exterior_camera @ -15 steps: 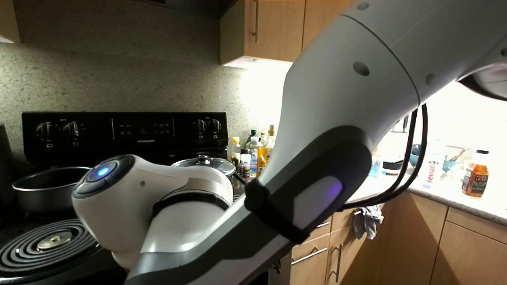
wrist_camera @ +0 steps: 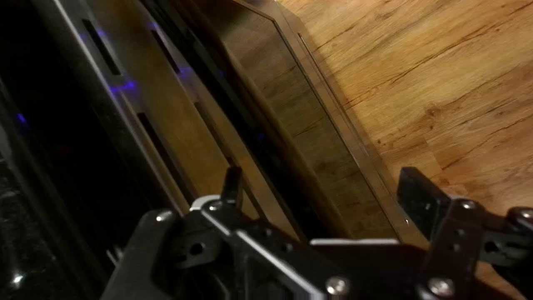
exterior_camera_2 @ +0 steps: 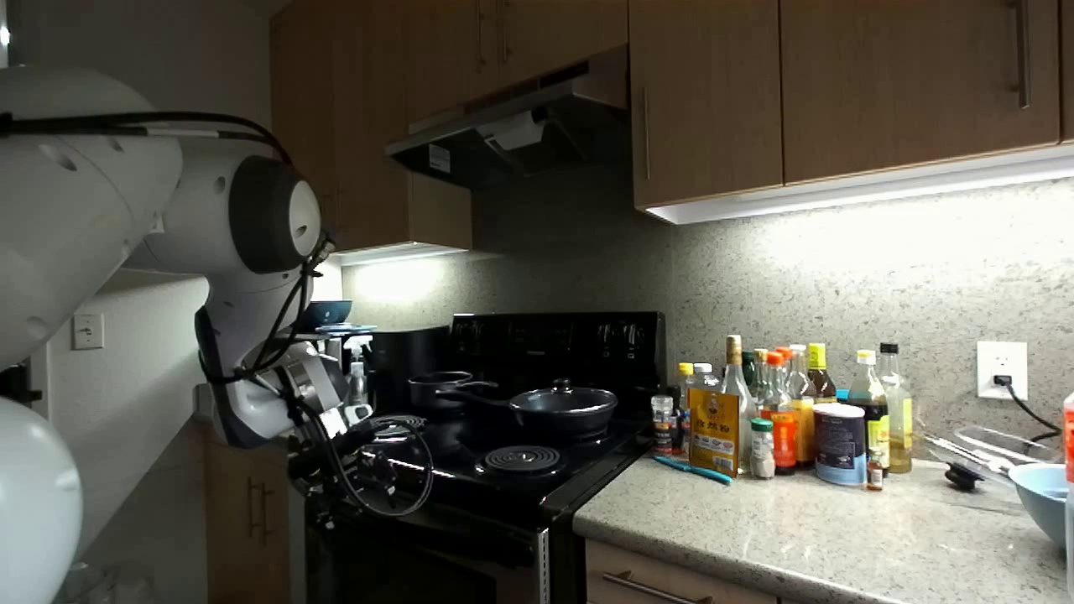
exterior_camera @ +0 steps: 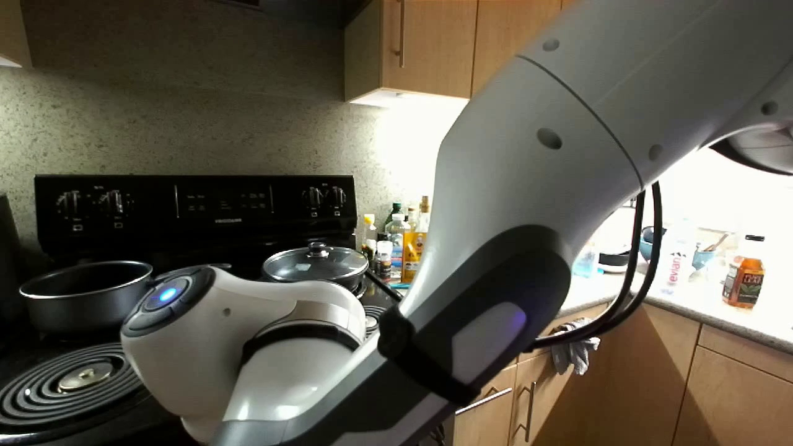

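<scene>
My gripper is open, its two black fingers wide apart with nothing between them in the wrist view. It points down along the front of the black stove, over what looks like the oven door [wrist_camera: 310, 135]. In exterior view 2 the gripper is dark against the stove and hard to make out. A black pot [exterior_camera: 85, 297] stands at the back left of the stove, and a lidded pan [exterior_camera_2: 564, 408] sits at the back right. Exterior view 1 shows my arm, but the fingers are out of its frame.
Bare coil burners [exterior_camera_2: 520, 459] lie at the stove's front. Several bottles [exterior_camera_2: 775, 403] crowd the counter [exterior_camera_2: 705, 513] on the right, with a teal utensil [exterior_camera_2: 695, 469] before them. A range hood [exterior_camera_2: 513, 126] hangs above. Open wooden floor [wrist_camera: 429, 90] lies beyond the oven door.
In exterior view 1 my arm has lowered, and the white wrist part has shifted slightly down and right. More of the lidded pan shows now. The cookware has not moved.
</scene>
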